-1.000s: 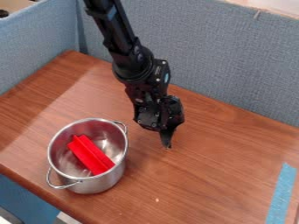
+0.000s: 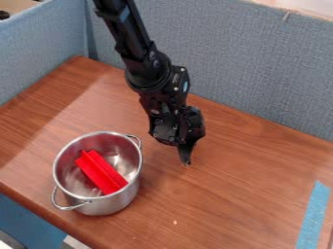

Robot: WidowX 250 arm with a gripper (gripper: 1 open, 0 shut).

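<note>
My black gripper [image 2: 185,156] hangs over the wooden table, pointing down, just right of and behind a steel pot [image 2: 119,200] with two side handles. A red object [image 2: 101,171], roughly block-shaped, lies inside the pot. Nothing shows held at the fingertips, which are small and dark; whether they are open or shut is unclear.
The wooden table [image 2: 221,204] is clear to the right and at the back left. Grey-blue padded walls [image 2: 247,68] stand behind and to the left. A light-blue strip [image 2: 313,214] lies at the right edge.
</note>
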